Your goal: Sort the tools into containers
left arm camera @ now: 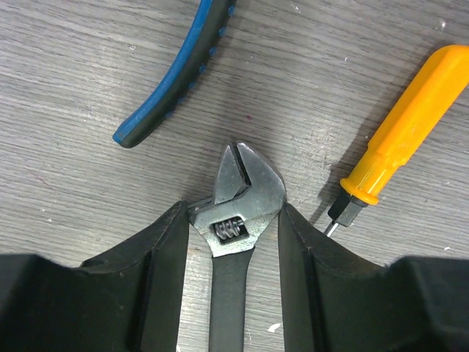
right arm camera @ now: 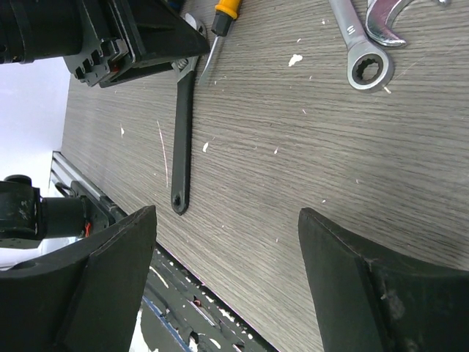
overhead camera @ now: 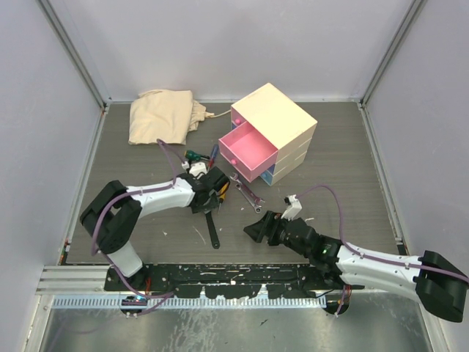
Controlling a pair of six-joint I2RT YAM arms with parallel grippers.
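An adjustable wrench (left arm camera: pixel 245 204) with a dark handle lies on the table, its head between the fingertips of my left gripper, which touch or nearly touch both sides. A yellow screwdriver (left arm camera: pixel 407 117) lies to its right, a blue-handled tool (left arm camera: pixel 168 81) to its upper left. Silver wrenches (right arm camera: pixel 366 62) lie below the pink open drawer (overhead camera: pixel 248 150) of the small cabinet (overhead camera: pixel 275 114). My right gripper (overhead camera: pixel 262 227) stands open over bare table near the front, with nothing between its fingers.
A cream cloth bag (overhead camera: pixel 161 117) lies at the back left. A green-handled tool (overhead camera: pixel 196 155) is partly behind the left arm. The table (overhead camera: pixel 344 183) is clear at the right of the cabinet. Walls bound both sides.
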